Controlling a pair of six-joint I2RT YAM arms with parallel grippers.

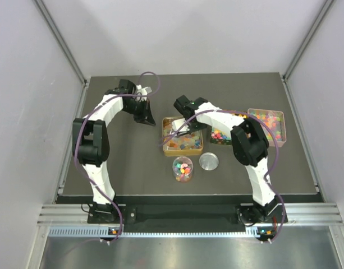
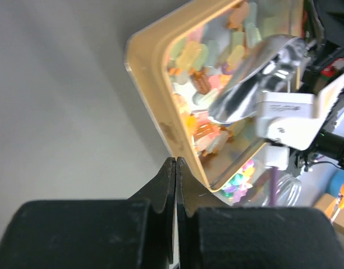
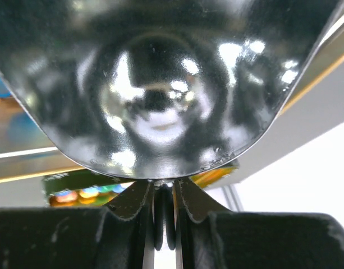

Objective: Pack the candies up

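Note:
A tan-rimmed box (image 1: 182,152) of gummy candies sits centre of the table. A steel scoop is over it, and in the right wrist view the scoop (image 3: 160,89) fills the upper frame, with my right gripper shut on it. My left gripper (image 1: 149,120) is just left of the box, shut with nothing visible between its fingers; in the left wrist view it (image 2: 173,162) points at the box's edge. A clear jar (image 1: 183,168) of coloured candies stands below the box, beside a round lid (image 1: 209,161).
A candy box (image 1: 220,136) lies right of centre, partly under the right arm, and a pink-rimmed box (image 1: 275,117) sits at the far right. Bare table is free on the left.

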